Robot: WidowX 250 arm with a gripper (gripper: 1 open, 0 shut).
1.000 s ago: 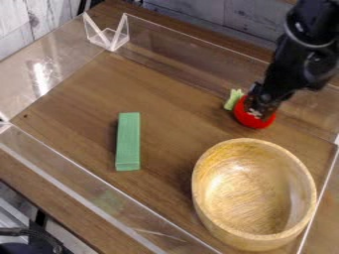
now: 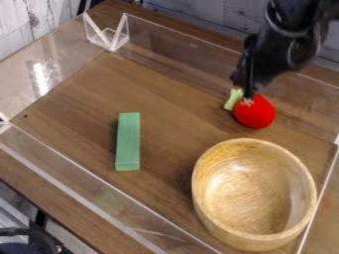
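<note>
My gripper [image 2: 249, 87], black and motion-blurred, hangs at the upper right just above a red round object [image 2: 256, 113] with a green top [image 2: 232, 98], like a toy vegetable or fruit. I cannot tell how far apart the fingers stand or whether they touch it. A pale wooden bowl [image 2: 253, 193] sits at the lower right, empty. A green rectangular block [image 2: 129, 141] lies on the left half of the wooden surface.
Clear plastic walls [image 2: 106, 220] border the wooden surface [image 2: 99, 99]. The middle and left of the surface are largely bare, apart from the block.
A second ago the gripper was right of and over the red object; it has moved up and left. The red object shows more fully than a second ago.
</note>
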